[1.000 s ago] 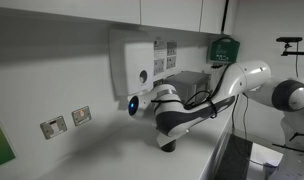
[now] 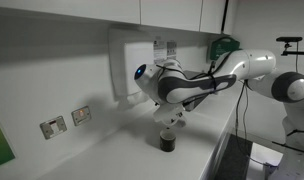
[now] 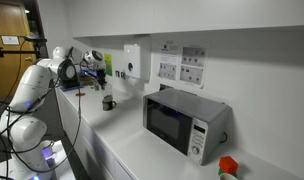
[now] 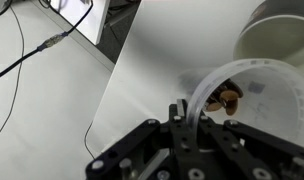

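My gripper is shut on the rim of a clear plastic cup point(image 4: 284, 75). Several brown pieces, like nuts, lie inside that cup point(image 4: 229, 98), seen through its mouth. Past it in the wrist view is a round vessel point(image 4: 272, 38) with a beige wall, cut off by the frame's edge. In exterior view 1 a dark mug point(image 2: 168, 141) stands on the white counter, with the gripper point(image 2: 172, 122) just above it. The same mug point(image 3: 109, 103) shows at the counter's far end in exterior view 2, below the gripper.
The white counter point(image 2: 112, 155) is bare left of the mug. A microwave point(image 3: 182, 125) stands farther along it, with a red object point(image 3: 228, 165) at the near end. Cables point(image 4: 47, 42) hang off the counter's edge. A white dispenser point(image 2: 130, 60) is mounted on the wall.
The gripper has risen and moved slightly right, away from the dark mug. The mug, partly hidden before, now shows more fully and stays in place.
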